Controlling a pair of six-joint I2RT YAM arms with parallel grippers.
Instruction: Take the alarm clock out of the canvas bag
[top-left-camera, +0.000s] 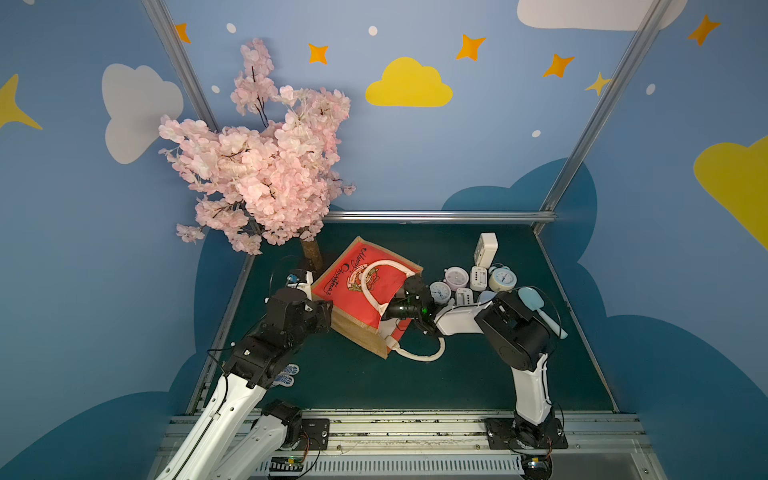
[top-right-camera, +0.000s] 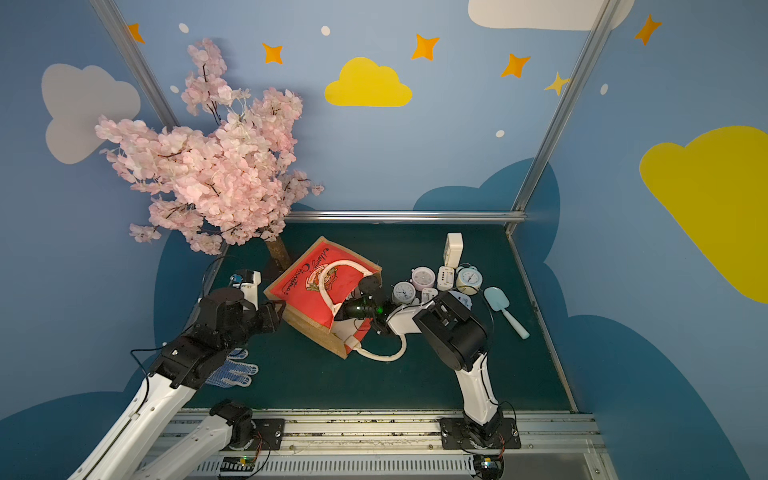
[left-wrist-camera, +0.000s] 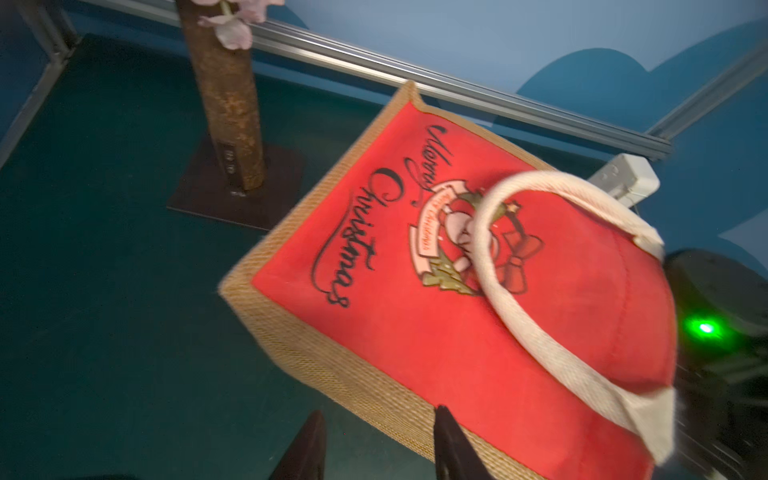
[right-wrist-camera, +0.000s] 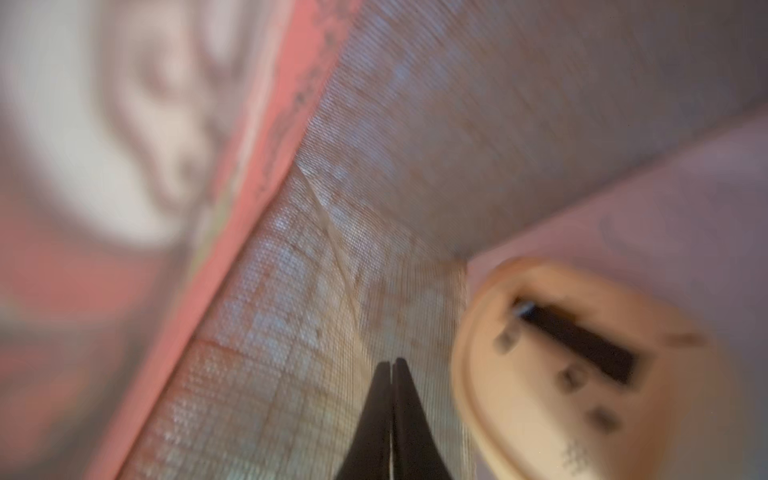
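The red canvas bag (top-left-camera: 346, 293) with white handles lies on its side, mouth to the right front. My right gripper reaches into it, fingertips together with nothing between them. In the right wrist view a cream, rounded object (right-wrist-camera: 552, 400) with a dark slot and small holes, blurred, lies inside against the right of the fingers; whether it is the alarm clock is unclear. My left gripper hangs left of the bag, its fingers apart and empty, with red fabric and jute edge below them.
Several clocks (top-left-camera: 455, 277) and white boxes (top-left-camera: 485, 249) stand right of the bag, with a blue scoop (top-left-camera: 540, 304) beyond. A blossom tree's trunk (left-wrist-camera: 224, 104) stands behind left. Gloves (top-right-camera: 236, 372) lie at the front left. The floor before the bag is clear.
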